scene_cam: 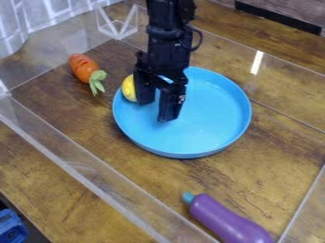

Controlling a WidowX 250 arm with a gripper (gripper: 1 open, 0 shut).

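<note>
The black gripper (155, 95) reaches down from the top onto the left part of a blue plate (197, 128). A yellow object (129, 87) sits at the plate's left rim, partly hidden behind the gripper. Whether the fingers touch it or are closed on it is unclear.
An orange carrot (84, 70) with green tip lies left of the plate on the wooden table (76, 171). A purple eggplant (226, 218) lies at the lower right. A clear wall runs along the left, with a blue object (8, 228) at the bottom-left corner.
</note>
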